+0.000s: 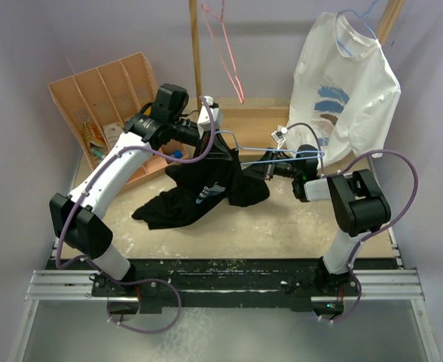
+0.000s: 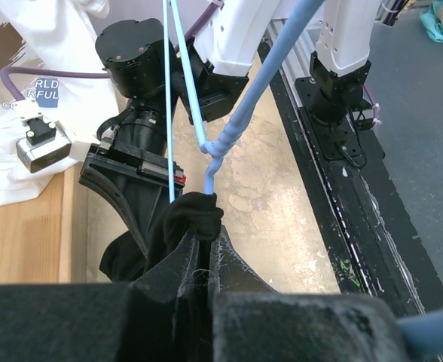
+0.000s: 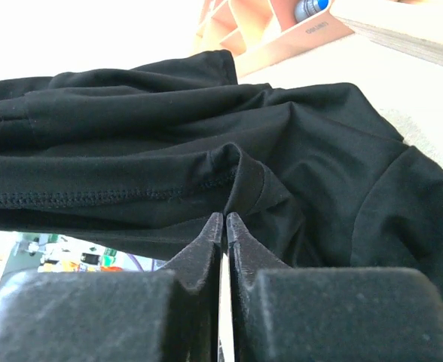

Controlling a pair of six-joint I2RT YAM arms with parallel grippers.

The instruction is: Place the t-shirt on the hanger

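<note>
The black t-shirt (image 1: pixel 191 200) hangs bunched between the arms over the table, with a small print on its front. My left gripper is shut on a fold of it, together with a blue hanger (image 2: pixel 236 113) whose hook end enters the cloth. The hanger's body reaches right, above the right arm, in the top view. My right gripper is at the shirt's right part; its fingertips are close together on a fold of black cloth (image 3: pixel 252 188). Whether they grip that fold is unclear.
A white t-shirt (image 1: pixel 334 98) hangs on another blue hanger at the back right, behind the right arm. A pink hanger (image 1: pixel 233 68) hangs at the back middle. A plastic divided box (image 1: pixel 93 83) stands back left. The front of the tabletop (image 1: pixel 267 234) is clear.
</note>
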